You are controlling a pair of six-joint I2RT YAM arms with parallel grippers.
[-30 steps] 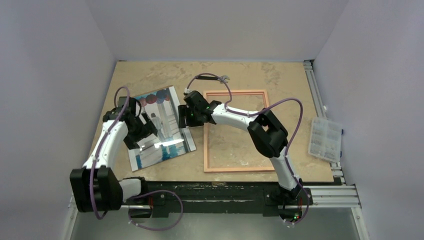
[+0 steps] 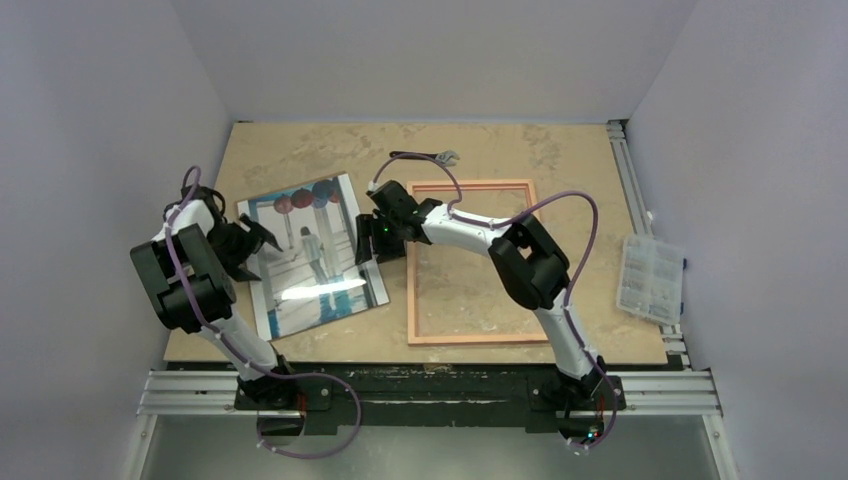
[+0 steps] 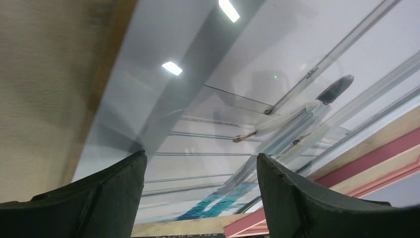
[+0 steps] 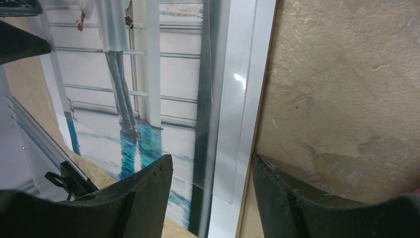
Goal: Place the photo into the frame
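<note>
The photo (image 2: 310, 250), showing balloons and a figure under a glossy sheet with white borders, lies flat on the left of the table. My left gripper (image 2: 262, 245) is open at its left edge; in the left wrist view its fingertips (image 3: 124, 173) hang over that border, with nothing held. My right gripper (image 2: 368, 240) is at the photo's right edge, fingers (image 4: 148, 198) apart and low over the border, one on each side of the edge in the right wrist view; whether they grip it I cannot tell. The wooden frame (image 2: 477, 338) lies empty to the right, partly under my right arm.
A wrench (image 2: 445, 158) lies at the back. A clear compartment box (image 2: 649, 280) sits at the right edge. Walls stand at the back and both sides. The table strip behind the photo is clear.
My left gripper has moved left from over the photo to its left edge. My right gripper has shifted slightly down along the right edge, and the photo's near right corner has shifted slightly left.
</note>
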